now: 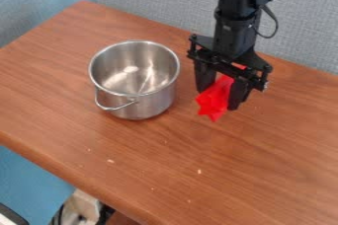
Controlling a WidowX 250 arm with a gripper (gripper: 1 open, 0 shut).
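Note:
My black gripper hangs over the wooden table just right of the steel pot, shut on a red object with pointed edges that looks like a star-shaped piece or packet. The upper part of the red object is hidden by the fingers. The steel pot stands upright with its wire handle at the front and appears empty.
The wooden table is clear in front and on the right. Its left edge runs diagonally past blue surfaces, with some clutter below at the bottom left. A grey padded wall stands behind.

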